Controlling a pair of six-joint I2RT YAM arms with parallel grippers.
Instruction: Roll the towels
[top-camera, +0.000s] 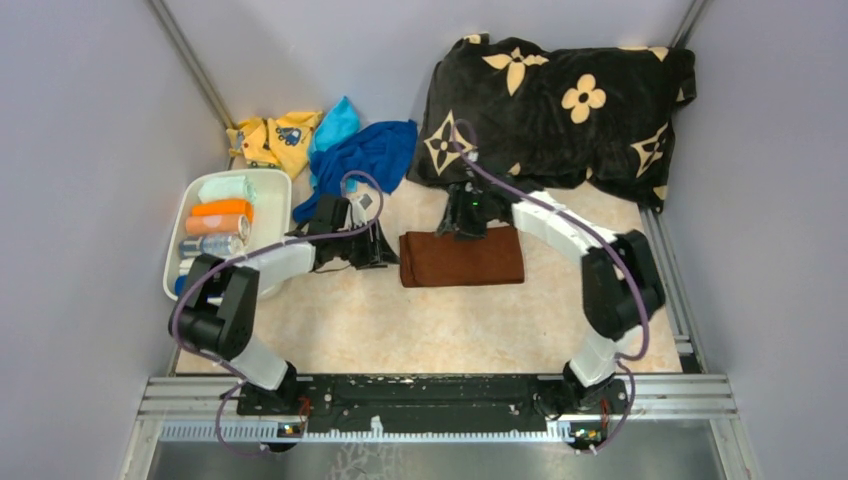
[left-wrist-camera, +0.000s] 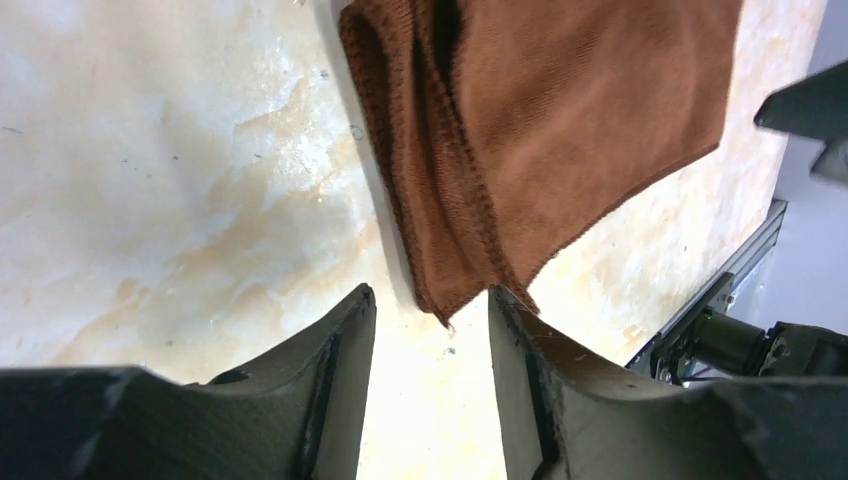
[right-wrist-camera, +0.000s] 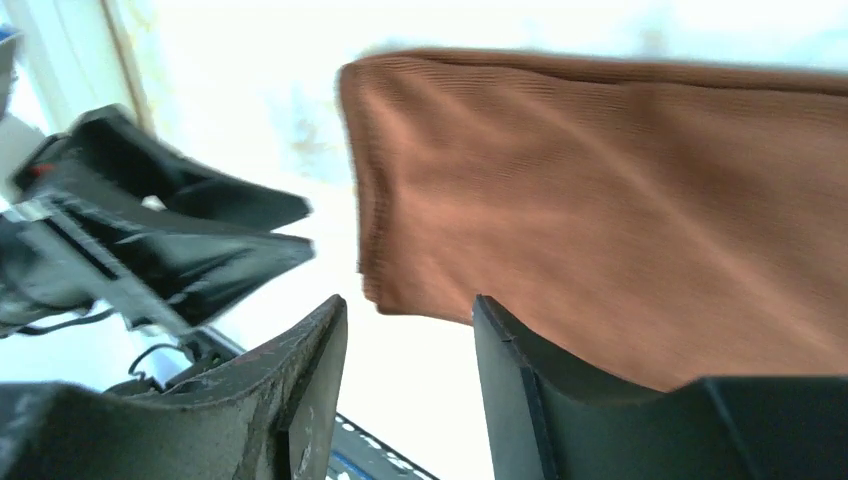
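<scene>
A brown towel (top-camera: 465, 265) lies flat on the table in a folded rectangle, with a narrow fold along its left edge that shows close up as a folded strip (left-wrist-camera: 440, 190) in the left wrist view. My left gripper (top-camera: 386, 256) is just left of that edge, fingers apart and empty; its fingertips (left-wrist-camera: 362, 300) show near the strip's lower corner. Over the towel's far edge hangs my right gripper (top-camera: 462, 225), also open, with nothing between its fingers. In the right wrist view the left gripper appears beside the towel.
A white bin (top-camera: 268, 225) at the left holds several rolled towels. Behind it lie a yellow cloth (top-camera: 290, 142) and blue towels (top-camera: 370, 155). A black patterned blanket (top-camera: 555, 115) fills the back right. The front of the table is clear.
</scene>
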